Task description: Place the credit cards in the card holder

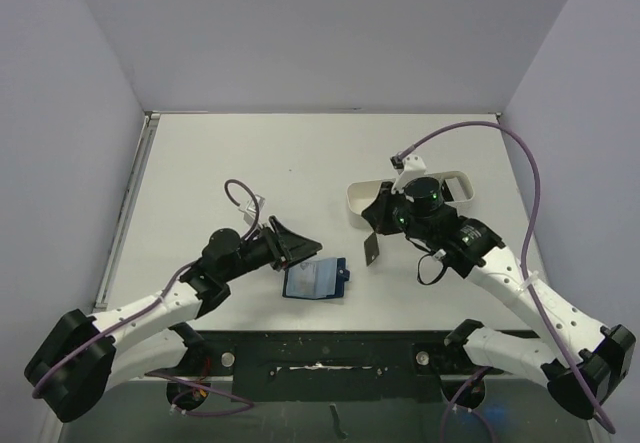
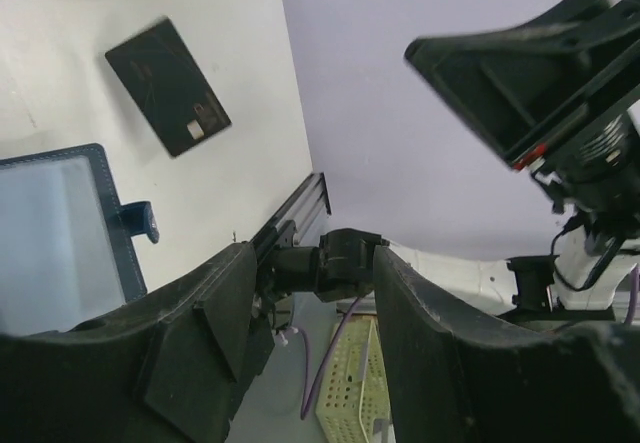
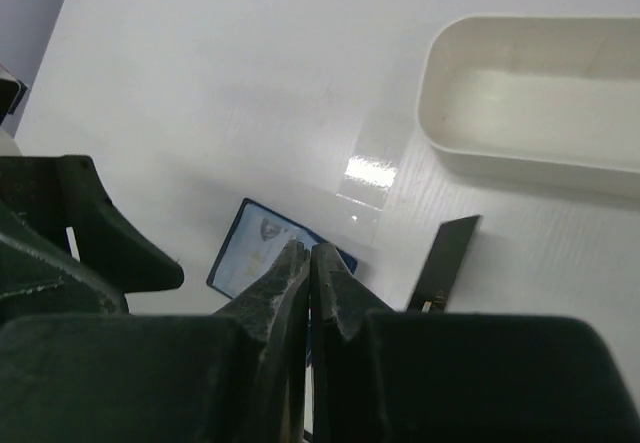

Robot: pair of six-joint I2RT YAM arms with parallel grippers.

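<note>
The open card holder, dark blue with clear sleeves, lies on the table; one clear page fills the lower left of the left wrist view. Apart from both grippers is a dark card, tilted and blurred to the right of my right fingers in the right wrist view; whether it touches the table I cannot tell. My right gripper is shut, with no card showing between its fingertips. Above the holder my left gripper stands open and empty.
Behind the card, a long white tray stands at the back right, with dark cards in its right end. Both arms are close together near the table's middle. Free table lies at the back left.
</note>
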